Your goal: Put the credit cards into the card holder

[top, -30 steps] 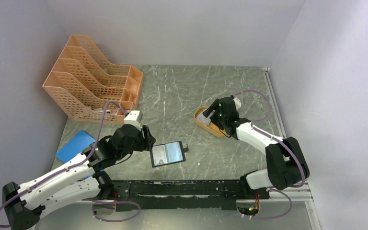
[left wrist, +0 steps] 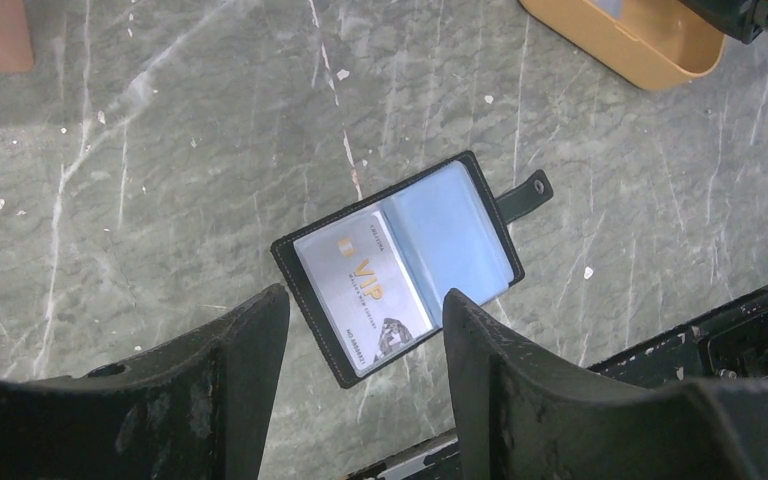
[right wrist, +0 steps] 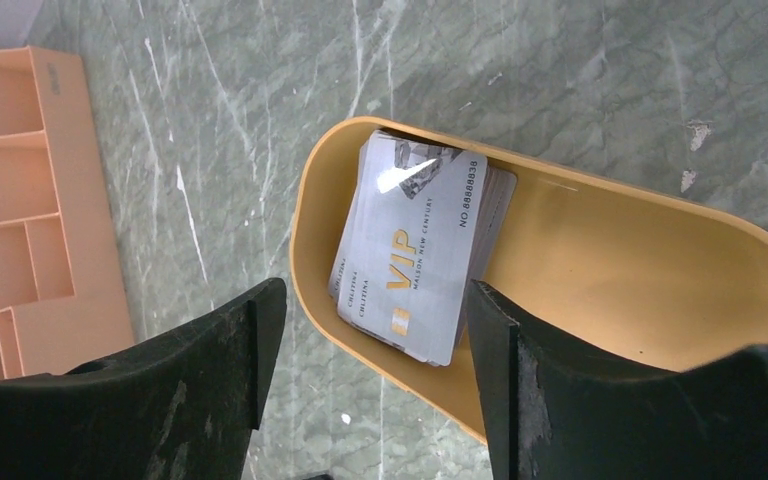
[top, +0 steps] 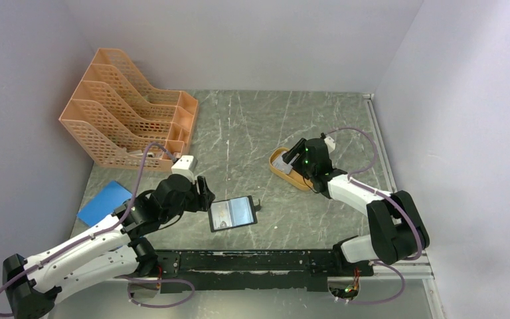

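Observation:
A black card holder (left wrist: 532,199) lies unfolded on the table, a VIP card (left wrist: 368,290) under the clear pocket on one side and a pale blue sheet (left wrist: 452,232) on the other. My left gripper hovers over its near edge, fingers apart and empty. Several grey VIP cards (right wrist: 410,245) are stacked at one end of the tan tray (right wrist: 650,270). Above that stack is my right gripper; its fingers stand apart, one outside the tray wall and one over the inside, nothing visibly gripped. In the top view that gripper partly covers the tray (top: 298,181).
An orange slotted organizer (top: 126,109) fills the back left, with a few small things in its lower compartments. A blue flat piece (top: 103,203) lies by the left arm. Bare table stretches between card holder and tray.
Both arms have barely shifted over the last second. Card holder and tray stay where they were.

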